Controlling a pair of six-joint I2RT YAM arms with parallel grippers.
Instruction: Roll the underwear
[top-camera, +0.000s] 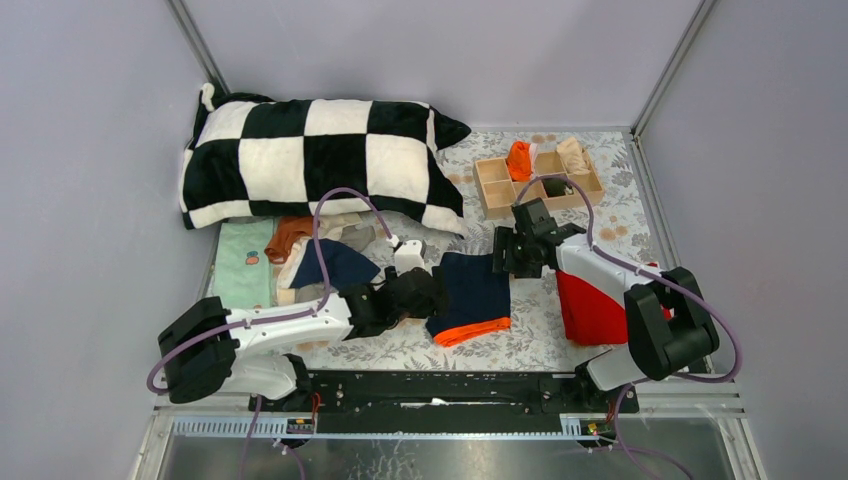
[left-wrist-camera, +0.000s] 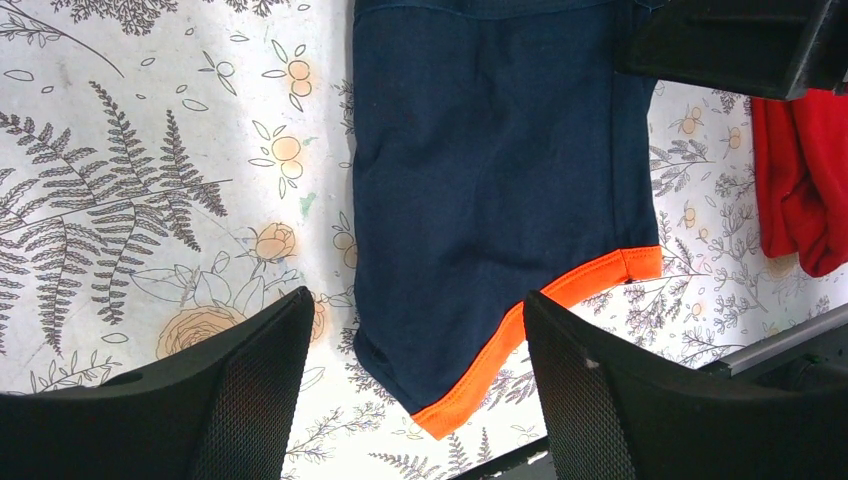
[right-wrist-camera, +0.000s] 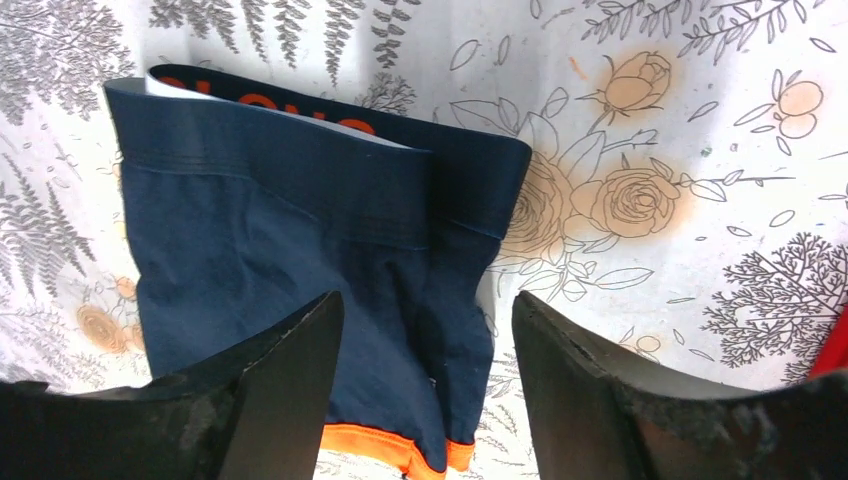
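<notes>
Navy underwear (top-camera: 470, 290) with an orange band at its near end lies flat on the floral mat between my grippers. My left gripper hangs over its left part, fingers apart, nothing held. My right gripper is above its right side, fingers apart and empty. In the right wrist view the far end (right-wrist-camera: 270, 150) is a folded hem with a strip of orange lettering partly showing beneath.
A red cloth (top-camera: 590, 310) lies at the right. A wooden compartment box (top-camera: 495, 195) with clothes stands at the back right. A checkered pillow (top-camera: 320, 150) and other folded clothes (top-camera: 245, 260) fill the left.
</notes>
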